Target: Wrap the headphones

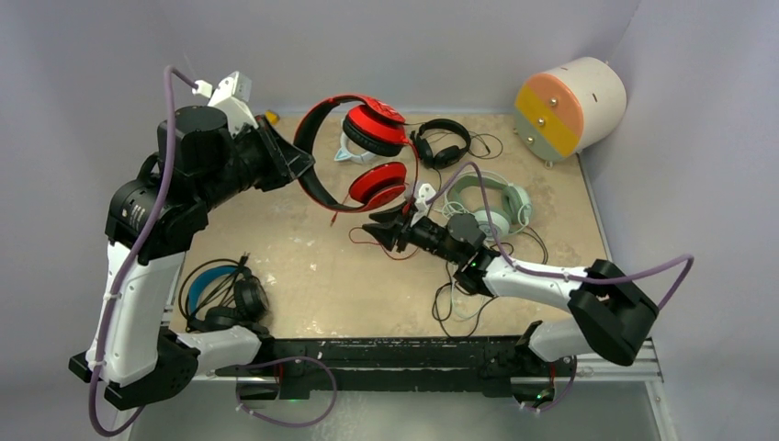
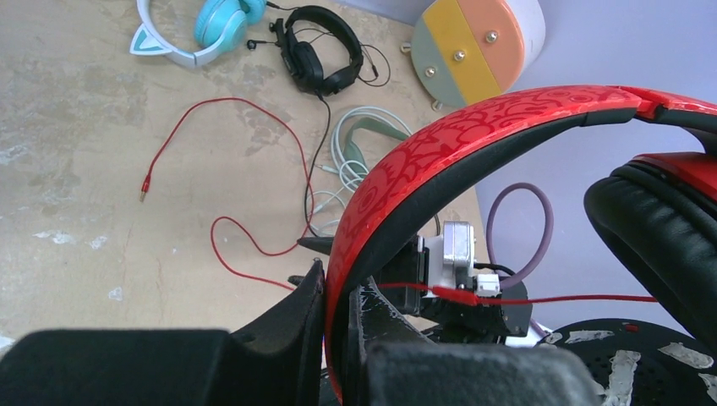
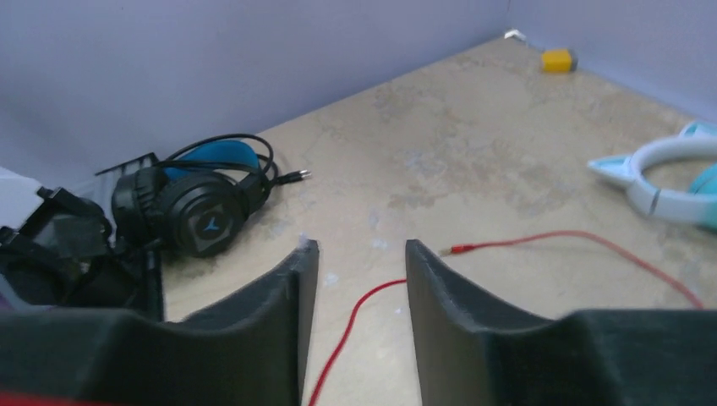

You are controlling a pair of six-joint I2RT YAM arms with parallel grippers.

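Red headphones (image 1: 376,186) hang in the air above the table, their earcups toward the right. My left gripper (image 1: 299,165) is shut on the middle of their headband (image 2: 440,152). From the upper earcup a thin red cable (image 2: 298,144) runs down past my right gripper and lies looped on the table, its plug (image 2: 145,188) free. Below and right of the earcups is my right gripper (image 1: 386,233), its fingers part open. In the right wrist view a gap shows between the fingertips, with the cable passing behind them; nothing is seen clamped there.
Black headphones (image 1: 442,143) and cat-ear blue-white headphones (image 1: 345,153) lie at the back. Pale green headphones (image 1: 520,206) with cables lie close beside my right arm. Another headset (image 1: 248,299) sits front left. A striped drum (image 1: 581,108) stands back right. The table's front middle is clear.
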